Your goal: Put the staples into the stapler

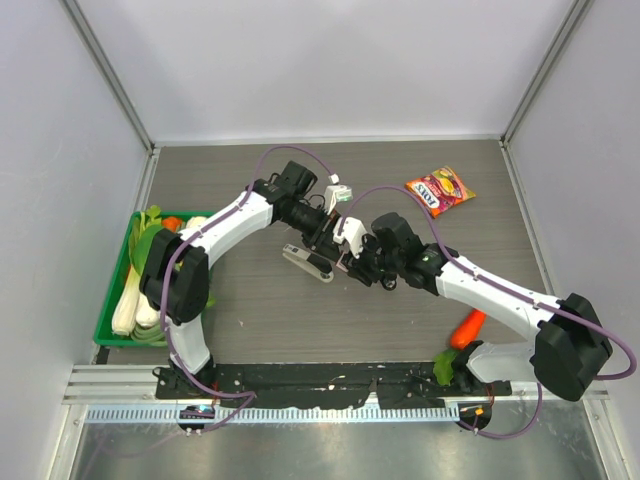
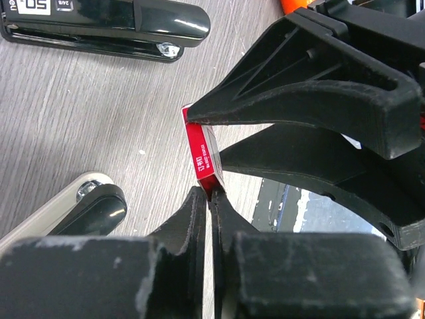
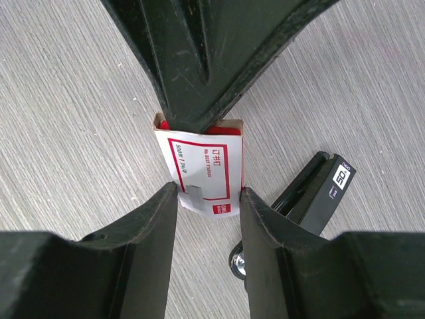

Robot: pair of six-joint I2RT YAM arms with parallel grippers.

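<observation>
My right gripper is shut on the sides of a small red and white staple box (image 3: 206, 169), whose open end faces away from it. Dark fingertips (image 3: 192, 109) of my left gripper sit at that open end. In the left wrist view, my left gripper has its tips close together at the box's red end (image 2: 202, 153); whether anything lies between them is hidden. A light-coloured stapler (image 1: 306, 262) lies on the table below the grippers. A black stapler (image 2: 99, 23) with a white label also lies on the tabletop.
A green basket of vegetables (image 1: 103, 320) stands at the left. A red snack bag (image 1: 440, 190) lies at the back right, and a carrot (image 1: 467, 328) at the front right. Bare table (image 1: 290, 325) shows in front of the grippers.
</observation>
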